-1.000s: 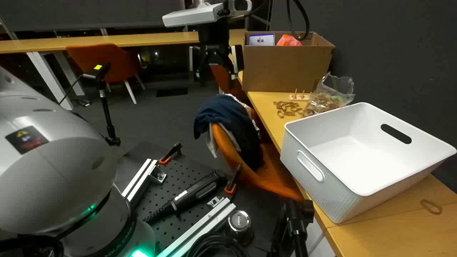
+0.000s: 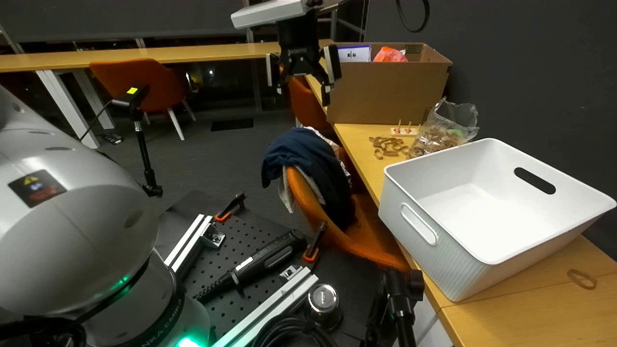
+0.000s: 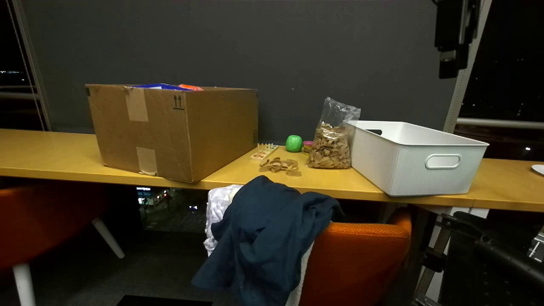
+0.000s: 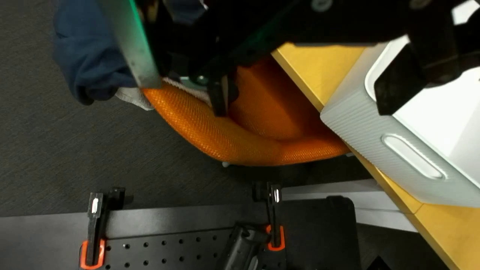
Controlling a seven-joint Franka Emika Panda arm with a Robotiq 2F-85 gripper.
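My gripper (image 2: 301, 89) hangs in the air at the top of exterior view 1, its fingers spread wide with nothing between them. Seen from the wrist, the orange chair and the table edge lie below the gap. A white bin (image 2: 486, 217) rests on the table (image 2: 535, 324), empty inside as far as it shows. Behind it stands a clear bag (image 3: 330, 148) full of brown bands. Loose brown bands (image 3: 279, 165) lie beside that bag, and one more band (image 2: 582, 279) is on the near part of the table.
A cardboard box (image 2: 387, 89) holds a blue-and-white package and something orange. Near the wall are a pegged board (image 3: 264, 151) and a green ball (image 3: 293, 143). The orange chair (image 4: 252, 144), draped with dark clothing (image 3: 270, 234), stands against the table.
My gripper has moved to the right and slightly up in exterior view 1, still open. The objects on the table have not moved.
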